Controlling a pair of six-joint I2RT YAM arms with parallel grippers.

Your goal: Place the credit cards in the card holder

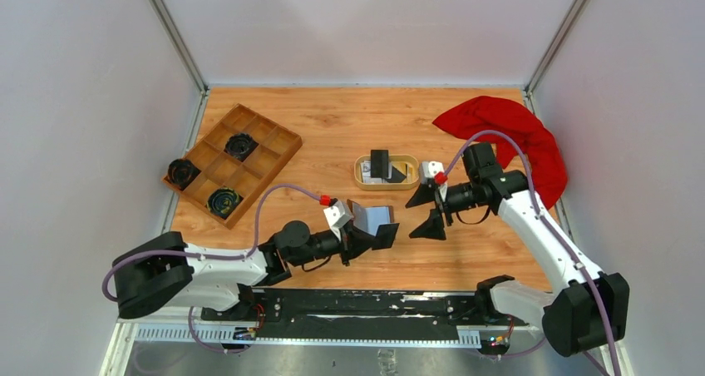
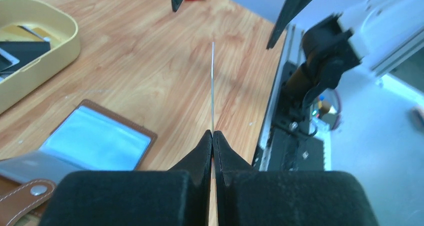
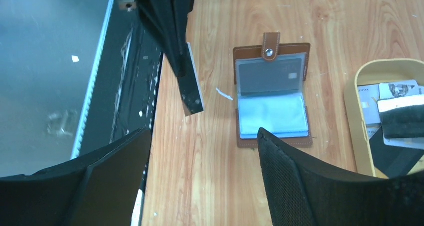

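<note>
A dark card (image 1: 385,236) stands out from my left gripper (image 1: 371,236), whose fingers are shut on its edge. Seen edge-on in the left wrist view, the card (image 2: 212,86) is a thin line rising from the fingertips. The brown card holder (image 3: 272,141) lies open on the table, with a clear flap and a light-blue sleeve. In the top view the card and left gripper are over the holder's lower right side. My right gripper (image 1: 420,215) is open and empty, to the right of the card and apart from it.
Behind the holder, a cream oval tray (image 1: 357,175) contains several cards, a black one sticking over its far rim. A wooden compartment box (image 1: 283,143) stands at the left, and a red cloth (image 1: 532,151) lies at the back right.
</note>
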